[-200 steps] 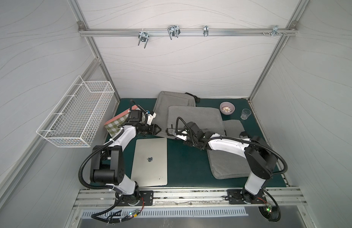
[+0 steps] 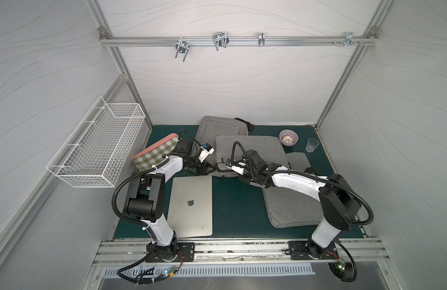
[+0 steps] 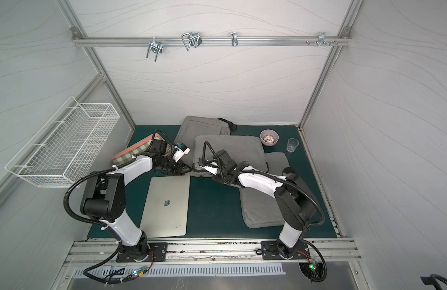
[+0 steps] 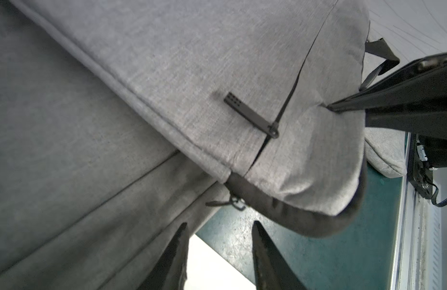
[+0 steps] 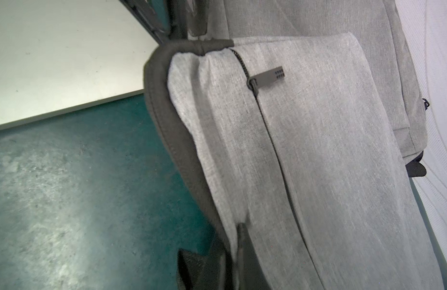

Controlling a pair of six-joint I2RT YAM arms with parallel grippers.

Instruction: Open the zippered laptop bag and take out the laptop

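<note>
A silver laptop (image 2: 189,203) lies flat at front left. Behind it, a grey bag (image 2: 250,145) lies on other grey bags, with a dark zipper pull (image 4: 247,111) on top and a small corner pull (image 4: 223,203). My right gripper is shut on the bag's edge. My left gripper stands part open just before that corner pull, nothing visible between its fingertips.
A checked pouch (image 2: 151,157) lies at left, under a wire basket (image 2: 102,145) on the wall. A bowl (image 2: 288,137) and a glass (image 2: 312,145) stand at back right. Bare mat (image 2: 235,207) shows in front.
My right gripper has moved right with the bag's edge, which shifted slightly with it. My left gripper has moved right, toward the bag's corner.
</note>
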